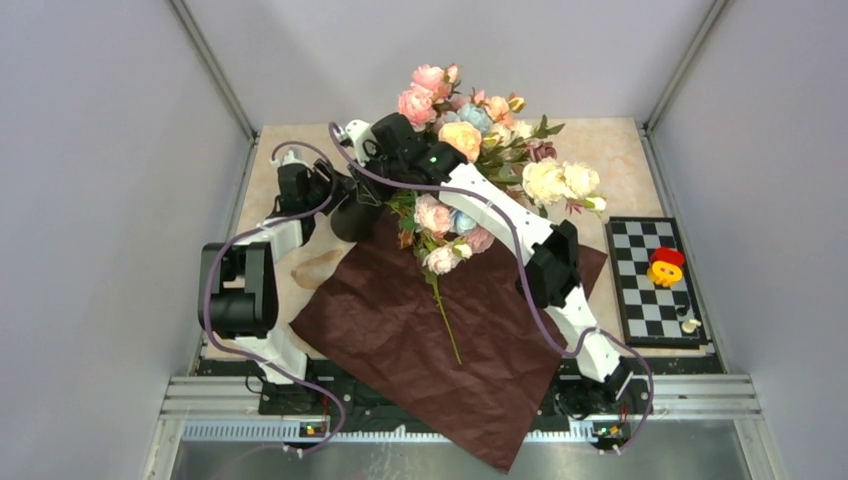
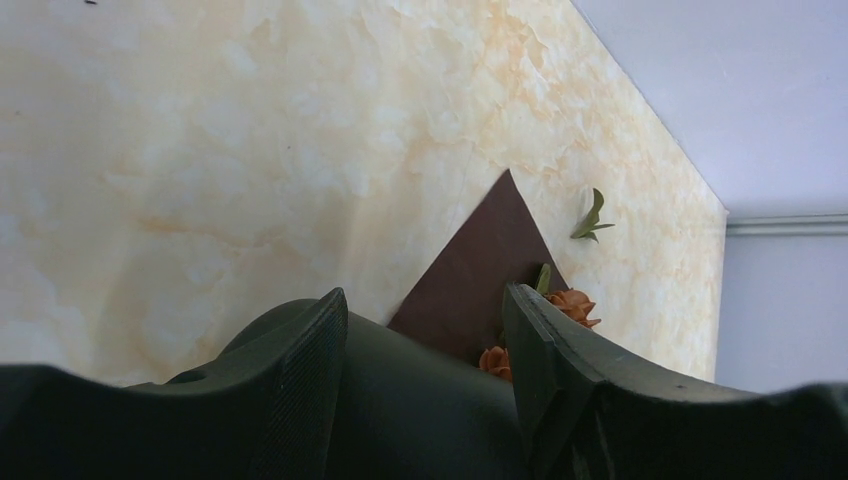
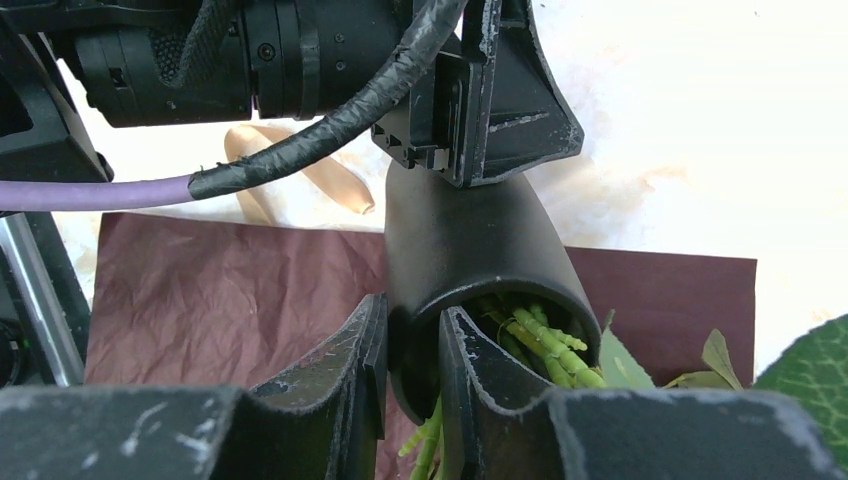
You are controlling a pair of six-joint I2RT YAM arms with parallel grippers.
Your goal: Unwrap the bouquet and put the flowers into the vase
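Note:
The dark vase (image 1: 352,220) leans over at the left of the table, its mouth facing the flowers. Several green stems (image 3: 545,345) run inside that mouth in the right wrist view. Pink, peach and cream blooms (image 1: 545,183) spread out to the right of the vase. My left gripper is at the vase's upper side, fingers well apart, with the vase's wall (image 2: 425,415) showing between and beyond them. My right gripper is at the mouth, its fingers a small gap apart; a stem shows low in that gap, and whether they touch it is hidden.
Brown wrapping paper (image 1: 430,330) covers the table's middle, with one long stem (image 1: 447,320) lying across it. A chessboard (image 1: 640,290) bearing a red and yellow toy stands at the right. The two grippers are close together at the vase.

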